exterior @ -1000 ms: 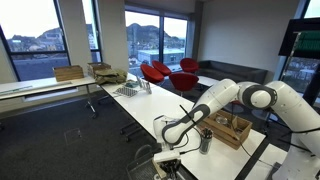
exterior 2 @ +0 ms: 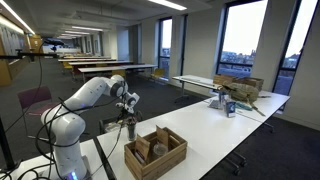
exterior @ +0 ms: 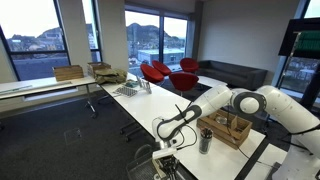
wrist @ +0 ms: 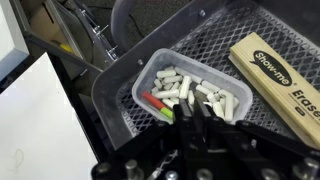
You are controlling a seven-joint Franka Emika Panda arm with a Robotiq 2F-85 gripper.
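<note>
In the wrist view my gripper is over a clear plastic tub (wrist: 139, 92) of short white sticks (wrist: 229, 104), like chalk pieces. Its fingertips are close together, with a white stick (wrist: 191, 97) seemingly between them; the dark fingers hide part of it. Red and green sticks (wrist: 158, 105) lie at the tub's left side. The tub sits inside a grey mesh basket (wrist: 118, 75). A wooden "Show-me" eraser (wrist: 277, 82) lies in the basket, right of the tub. Exterior view 1 has the gripper low at the table's near edge, too small for detail.
A wooden box (exterior 2: 172, 157) holding items stands on the white table (exterior 2: 225, 140), near the arm's base. Beside it is a dark mesh cup (exterior: 205, 141). Bags and boxes (exterior 2: 237, 92) occupy the table's far end. The table's middle is clear.
The arm has shifted slightly, its upper links and wrist a little to the left in exterior view 1. The table's objects look unmoved.
</note>
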